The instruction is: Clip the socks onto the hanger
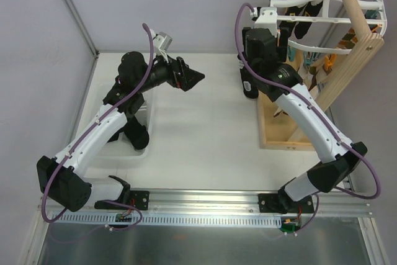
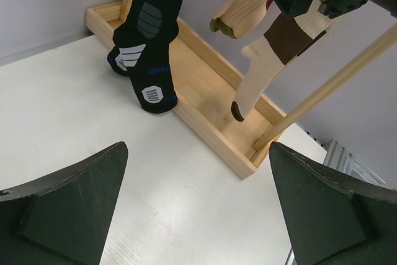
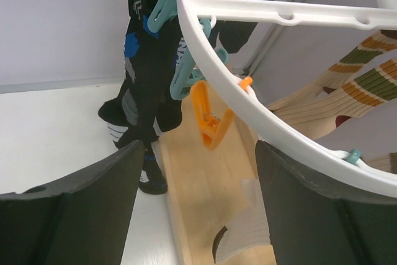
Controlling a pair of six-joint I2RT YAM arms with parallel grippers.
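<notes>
The white round hanger (image 1: 329,49) stands on a wooden frame at the right. Black patterned socks (image 3: 139,72) hang from its rim by teal clips (image 3: 184,69), toes low. Beside them on the rim, an orange clip (image 3: 208,116) shows no sock in it. My right gripper is at the rim, fingers apart, nothing held; the orange clip shows between them in view. Above the table's left half, my left gripper (image 1: 191,79) stands open and empty. A dark sock (image 1: 135,133) lies in the white bin (image 1: 149,107) at left.
Striped socks (image 3: 366,79) and beige socks (image 2: 267,66) hang further round the hanger. The wooden base (image 2: 226,147) with its raised edge stands below. Mid-table is bare.
</notes>
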